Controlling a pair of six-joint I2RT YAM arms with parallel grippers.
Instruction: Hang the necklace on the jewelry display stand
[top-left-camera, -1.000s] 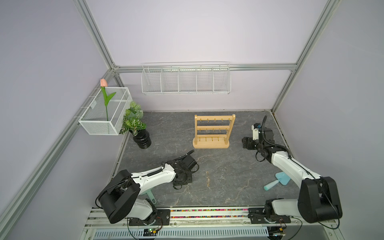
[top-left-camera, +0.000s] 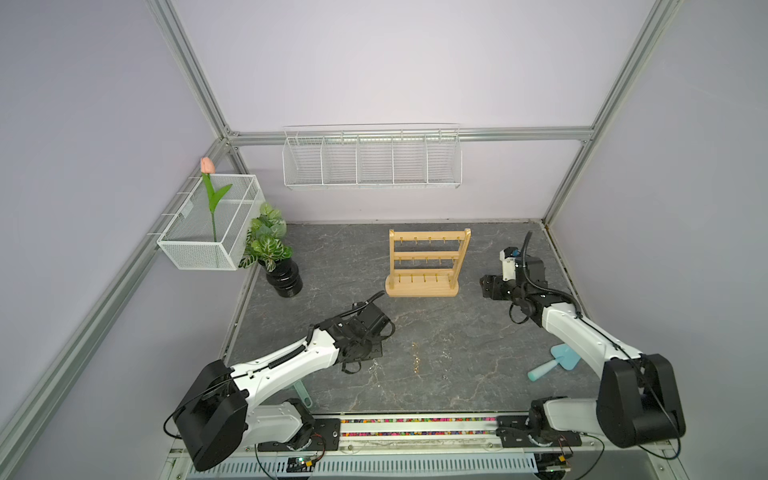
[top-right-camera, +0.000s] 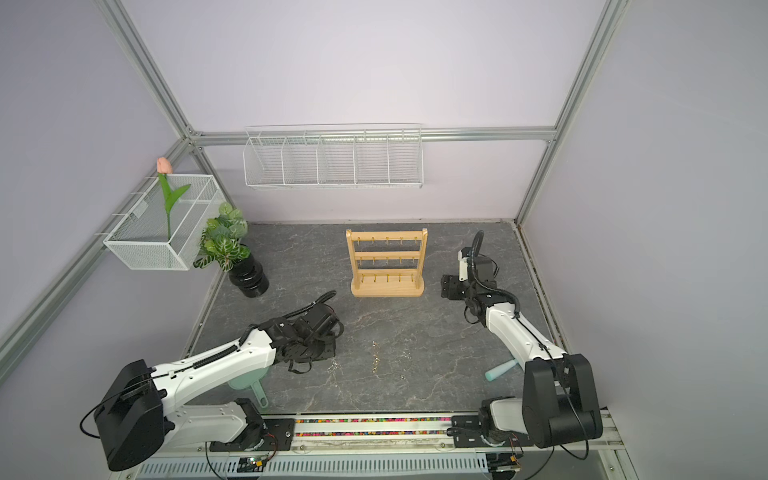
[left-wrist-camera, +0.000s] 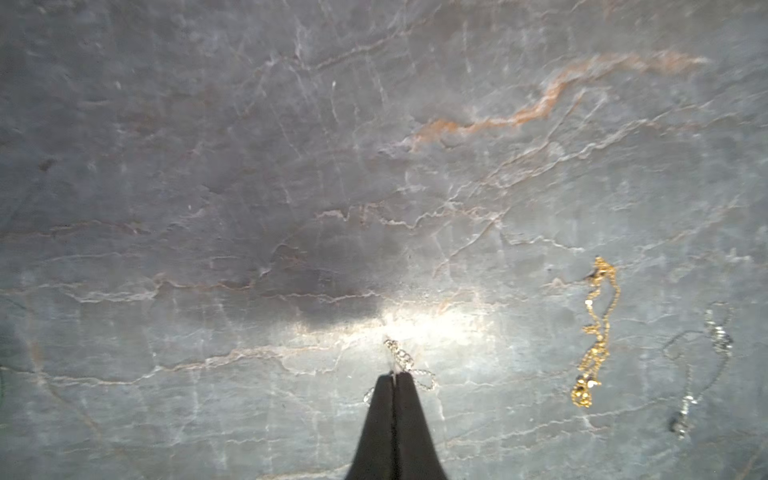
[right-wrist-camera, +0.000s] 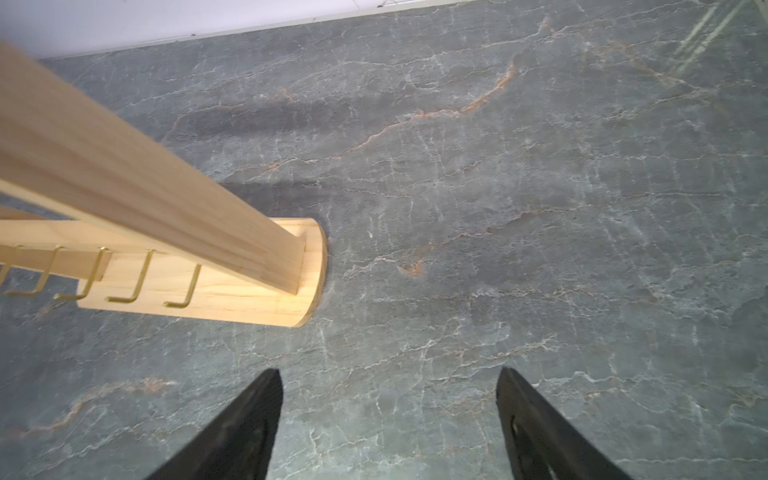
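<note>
In the left wrist view my left gripper is shut, its tips pressed together with nothing between them. A silver necklace (left-wrist-camera: 404, 360) lies on the table below and beyond those tips, partly hidden by them. To its right lie a gold necklace (left-wrist-camera: 598, 336) and a second silver necklace (left-wrist-camera: 720, 340). The wooden jewelry display stand (top-left-camera: 424, 284) is upright behind them, its rows of hooks bare. My right gripper is open and empty, to the right of the stand.
A plant in a black pot (top-left-camera: 285, 278) and a white basket (top-left-camera: 204, 254) stand at the left. A light-blue dustpan-like tool (top-left-camera: 566, 357) lies at right, and a green one (top-right-camera: 254, 384) under the left arm. Between the stand and the necklaces the table is clear.
My left gripper has risen. The right gripper has shifted slightly left, still open.
</note>
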